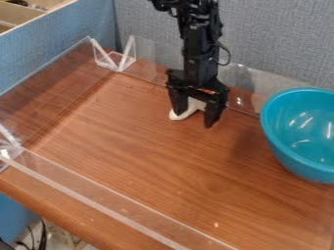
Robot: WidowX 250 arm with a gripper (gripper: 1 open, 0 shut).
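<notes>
The black gripper (196,105) hangs low near the back of the wooden table, open, its fingers either side of a small white object (182,111). The white object lies on the table, partly hidden behind the gripper; whether the fingers touch it is unclear.
A large teal bowl (300,146) occupies the right side. Clear acrylic borders with white corner brackets (112,61) edge the wooden table (117,156). A grey padded wall (287,39) rises behind. The middle and front of the table are clear.
</notes>
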